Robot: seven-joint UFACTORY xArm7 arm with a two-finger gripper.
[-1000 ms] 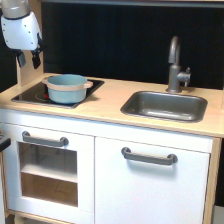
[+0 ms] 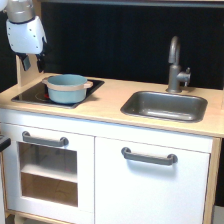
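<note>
My gripper (image 2: 32,64) hangs at the upper left under the white arm, above and to the left of the pot. Its dark fingers stand apart, with nothing visible between them. A blue-grey pot (image 2: 66,95) with light handles sits upright on the black hob (image 2: 37,93). From this angle I cannot see whether the pot holds anything.
A metal sink (image 2: 165,105) with a grey tap (image 2: 177,66) is set into the right of the wooden counter (image 2: 110,100). Counter between hob and sink is bare. Below are a white oven door with a window and a white cupboard door (image 2: 150,185).
The arm with the gripper has shifted a little to the right. Pot, sink and doors are where they were.
</note>
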